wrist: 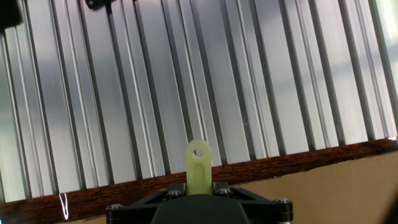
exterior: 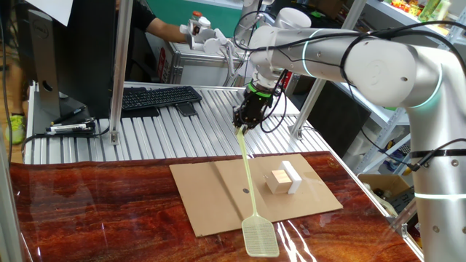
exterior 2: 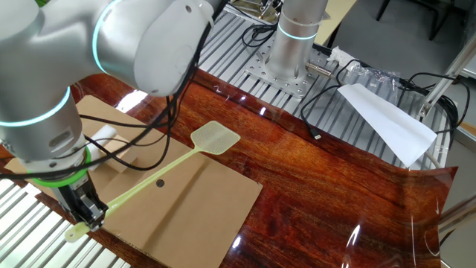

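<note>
A pale yellow-green fly swatter (exterior: 260, 236) is held by its handle end in my gripper (exterior: 241, 126). Seen from the second exterior view, the swatter's long handle (exterior 2: 152, 177) slants across the cardboard, and its mesh head (exterior 2: 216, 138) reaches past the cardboard's edge over the wood-grain surface. In that view my gripper (exterior 2: 95, 217) is tilted above the near edge of the sheet. The wrist view shows the rounded, holed handle tip (wrist: 199, 163) sticking out between the fingers of my gripper, which is shut on it.
A flat cardboard sheet (exterior: 211, 200) lies on the glossy wood-grain surface (exterior: 95, 211), bearing a small dark disc (exterior 2: 161, 183), a wooden block (exterior: 277, 182) and a white block (exterior: 291, 177). A keyboard (exterior: 160, 97) rests on the ribbed metal table behind. Loose cables hang about the arm.
</note>
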